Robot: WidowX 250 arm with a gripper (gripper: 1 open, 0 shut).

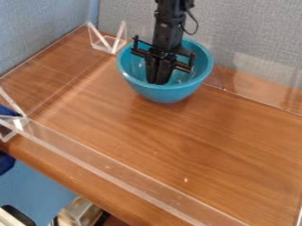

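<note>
A turquoise bowl [183, 88] stands on the wooden table [177, 159] toward the back. My black gripper [157, 75] reaches down into it from above, its fingers close together low in the bowl. It looks shut; whether anything is between the fingertips is too small to tell.
Clear plastic edging with white corner brackets [106, 40] borders the table. A blue object [6, 113] is at the left edge. The front and right of the tabletop are clear. A grey fabric wall rises behind.
</note>
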